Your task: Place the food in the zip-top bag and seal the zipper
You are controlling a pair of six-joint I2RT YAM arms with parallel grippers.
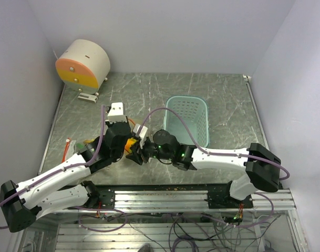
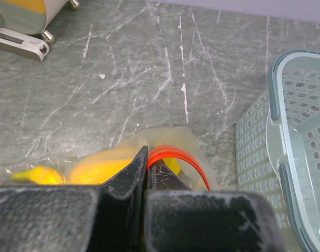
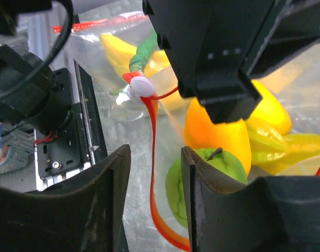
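Note:
The clear zip bag [image 2: 125,142], with red-orange zipper, holds yellow and orange food [image 2: 96,168] and a green pepper [image 3: 212,168]. My left gripper is shut on the bag's rim, seen in its wrist view and from above [image 1: 123,137]. My right gripper is part open beside the bag's mouth; the red zipper strip [image 3: 153,184] runs between its fingertips in that view, whether touched I cannot tell. A white zipper slider [image 3: 141,88] shows farther along. A second bag [image 3: 91,42] with food lies at the left.
A mint basket [image 1: 202,121] stands just right of the bag. A cream rounded box [image 1: 83,63] and a small white device [image 2: 18,44] are at the back left. Bare counter [image 1: 228,100] shows behind and at right.

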